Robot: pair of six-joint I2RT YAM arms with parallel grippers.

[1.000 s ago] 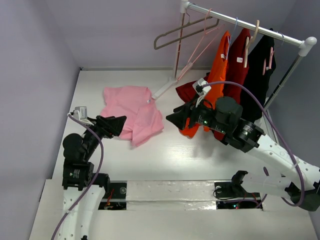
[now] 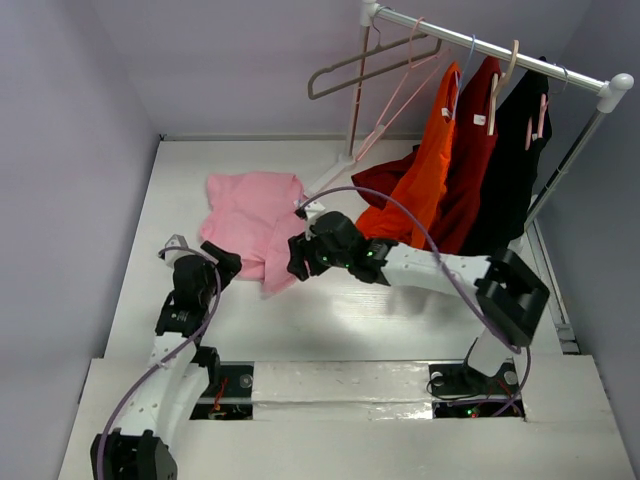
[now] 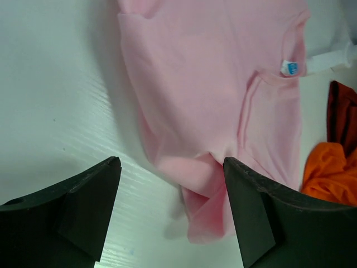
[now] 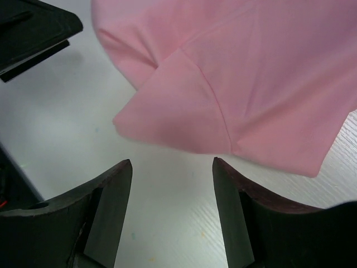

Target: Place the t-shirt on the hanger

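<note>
The pink t shirt (image 2: 250,215) lies crumpled flat on the white table, filling much of both wrist views (image 3: 195,100) (image 4: 234,84). My left gripper (image 2: 225,260) hangs over its left edge; in the left wrist view its fingers stand open with the cloth's edge between them. My right gripper (image 2: 300,258) is over the shirt's right part, open, its fingertips apart above the near edge in the right wrist view. An empty grey hanger (image 2: 330,85) and a pink hanger (image 2: 395,100) hang from the rail at the back.
The rail (image 2: 490,50) spans the back right, with orange (image 2: 430,175), dark red (image 2: 470,180) and black (image 2: 510,185) garments hanging from it, some reaching the table. The rail's white foot (image 2: 325,177) lies behind the shirt. The front of the table is clear.
My right gripper has swung left from beside the orange garment to over the pink shirt. My left gripper has shifted slightly. The shirt looks unmoved.
</note>
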